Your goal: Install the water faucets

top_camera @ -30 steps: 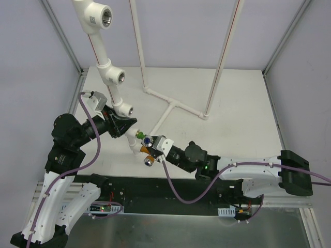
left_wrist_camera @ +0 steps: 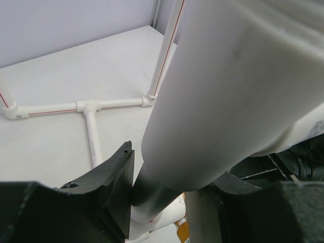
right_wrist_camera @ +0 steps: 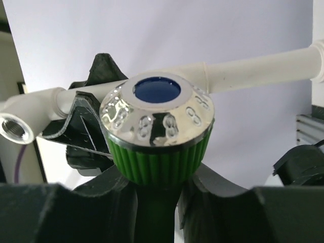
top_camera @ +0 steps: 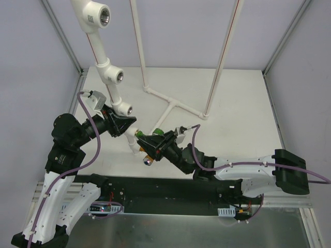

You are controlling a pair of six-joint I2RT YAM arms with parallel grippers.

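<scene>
A white pipe [top_camera: 98, 47] with threaded side fittings runs down the left side. My left gripper [top_camera: 124, 122] is part open around this pipe, which fills the space between its fingers in the left wrist view. The right gripper [top_camera: 152, 144] is shut on a green faucet [right_wrist_camera: 161, 159] with a chrome cap and a blue centre. One green end of the faucet [top_camera: 139, 134] meets a lower pipe fitting [top_camera: 132, 131]; how deep it sits in the port is hidden. Just below is an orange faucet [top_camera: 148, 160] at the lower end of the pipe, partly covered by my right gripper.
Farther up the pipe, open threaded ports [top_camera: 105, 17] face right. A thin white pipe frame [top_camera: 176, 103] lies on the white board [top_camera: 238, 113] behind the right arm. The board's right half is clear.
The right gripper has rotated in place with the green faucet; its handle swung from facing the camera, through upright, to pointing away to the right. The left arm stays put.
</scene>
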